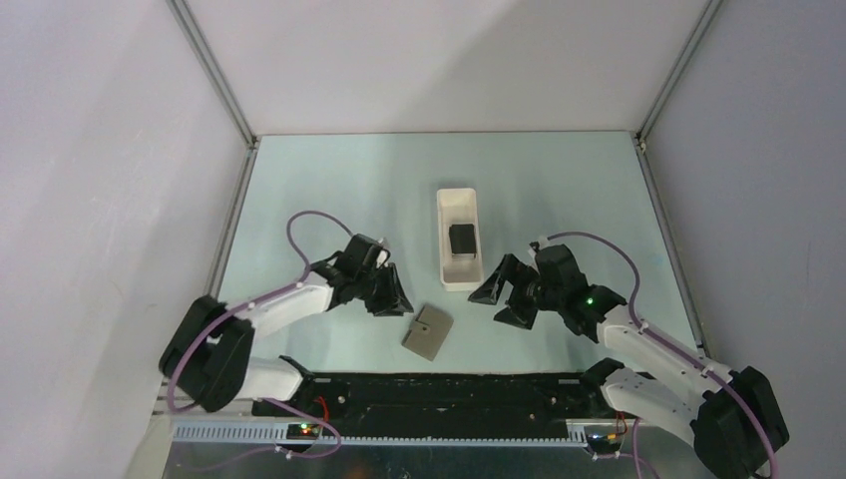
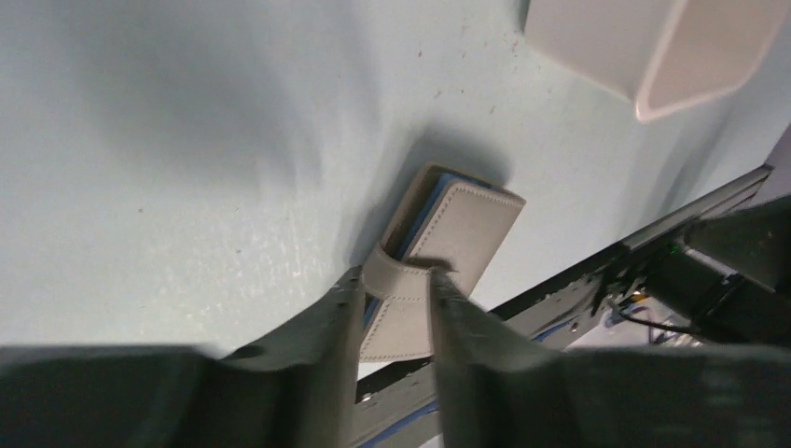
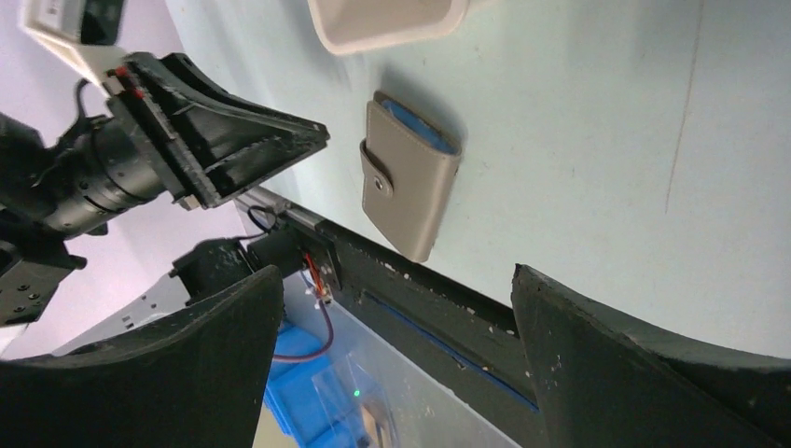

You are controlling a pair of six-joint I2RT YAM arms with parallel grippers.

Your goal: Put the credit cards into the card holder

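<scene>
The taupe card holder (image 1: 428, 332) lies on the table near its front edge, its strap and snap closed across it. A blue edge shows inside the holder (image 3: 410, 182) in the right wrist view. Just left of it in the top view is my left gripper (image 1: 404, 312), fingers part open with a narrow gap and nothing held. In the left wrist view the left gripper's blurred fingertips overlap the strap end of the holder (image 2: 466, 229); whether they touch cannot be told. To the right, my right gripper (image 1: 483, 307) stands wide open and empty. No loose credit cards show.
A white rectangular bin (image 1: 458, 208) stands behind the holder, with a black block (image 1: 462, 239) inside. The dark rail (image 1: 439, 399) runs along the front edge. The back left and back right of the table are clear.
</scene>
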